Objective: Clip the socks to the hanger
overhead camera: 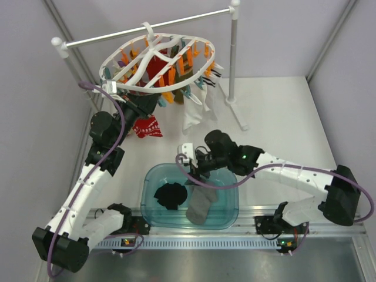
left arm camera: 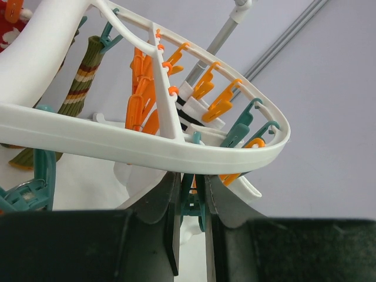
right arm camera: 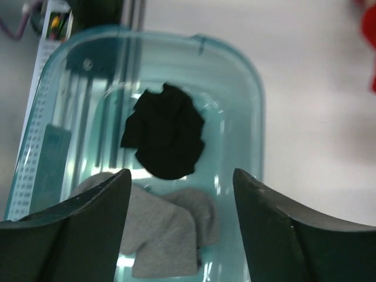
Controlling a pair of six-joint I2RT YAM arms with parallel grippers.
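The round white hanger, ringed with orange and teal clips, hangs from a white stand with several socks clipped below it. At its near rim my left gripper is part open around a teal clip, its fingers close on both sides. Whether that clip grips a sock is hard to see. Over the teal bin hangs my right gripper, open, with nothing between its fingers. In the bin lie a black sock and a grey sock, the grey one partly under the right gripper from above.
A white sock and a red patterned sock hang low under the hanger. The stand's right post rises behind the right arm. The white table is clear on the right.
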